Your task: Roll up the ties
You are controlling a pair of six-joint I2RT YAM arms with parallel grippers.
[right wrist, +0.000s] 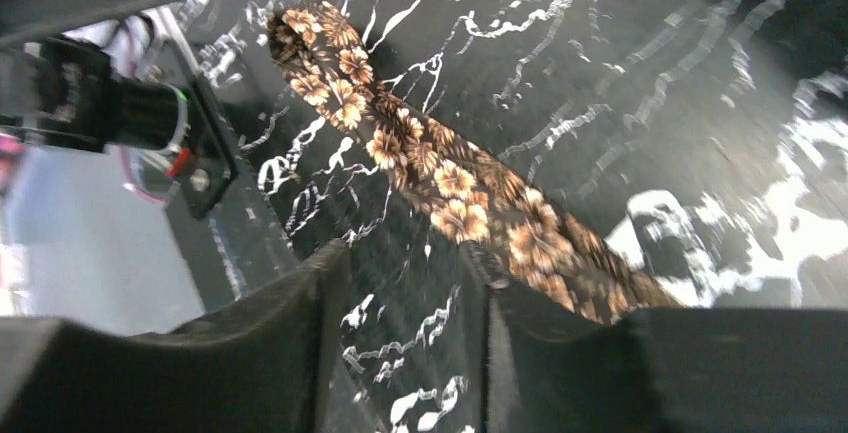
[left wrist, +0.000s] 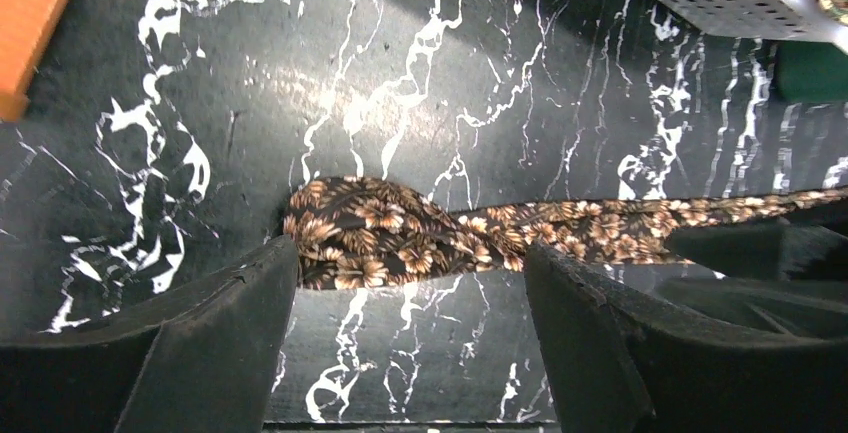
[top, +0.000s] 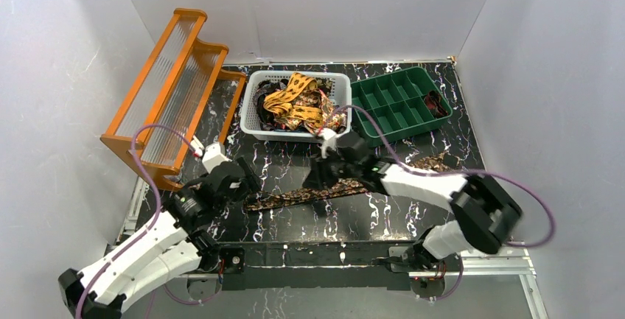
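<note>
A long brown-black floral tie (top: 284, 200) lies stretched across the dark marbled table. Its left end (left wrist: 355, 233) is folded over on itself in the left wrist view. My left gripper stands open above and just behind that end, nothing between its fingers. The right gripper hovers open over the middle of the tie, its fingers apart; the tie (right wrist: 455, 188) passes beyond the fingertips. In the top view the right arm hides part of the tie's middle.
A white basket (top: 254, 129) heaped with more ties stands at the back. To its right is a green divided tray (top: 390, 99) with a dark red roll (top: 436, 103) in one compartment. An orange wooden rack (top: 193, 105) stands at the left.
</note>
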